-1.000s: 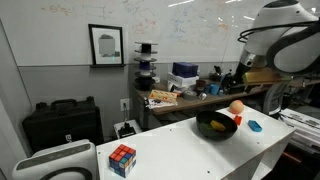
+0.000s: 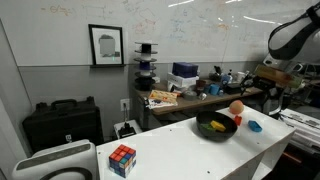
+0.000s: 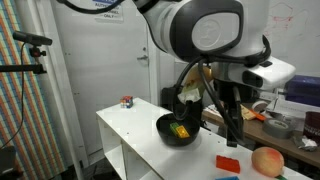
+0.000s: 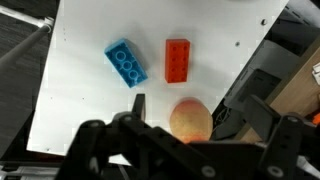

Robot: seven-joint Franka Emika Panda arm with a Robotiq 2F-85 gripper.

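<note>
My gripper is open above the table's right end, with nothing between its fingers. Below it in the wrist view lie a blue brick point(image 4: 126, 63) and a red brick point(image 4: 177, 60), apart from each other. A round orange object point(image 4: 190, 121) rests nearer the gripper, its lower edge partly hidden by the hand. In exterior view 1, a black pan or bowl point(image 2: 204, 133) stands left of these things and contains yellow and green pieces point(image 2: 217, 126). The arm covers much of exterior view 2, where the red brick point(image 3: 227, 164) shows below it.
A Rubik's cube point(image 2: 122, 160) and a white appliance point(image 2: 62, 163) occupy the left end of the white table point(image 2: 175, 150). Boxes point(image 2: 184, 71), a dark rack point(image 2: 146, 67) and other items stand behind. Bare tabletop lies between cube and bowl.
The arm has swung right and lower in exterior view 1, away from above the bowl's side. Objects on the table appear to stay in place.
</note>
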